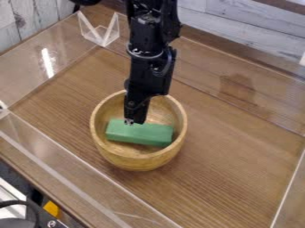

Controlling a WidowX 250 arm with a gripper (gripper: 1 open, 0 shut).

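A round wooden bowl [138, 156] sits on the wooden table, holding a green rectangular block [139, 133] in its lower middle. The black gripper [135, 114] reaches down from above into the back part of the bowl, its tips just above the block. It looks shut, with nothing visible between its fingers; whether the tips touch the block cannot be told.
The table [233, 142] is clear to the right and left of the bowl. A clear angular bracket [100, 28] stands at the back left. Clear rails run along the table edges, and a cable lies at the lower left.
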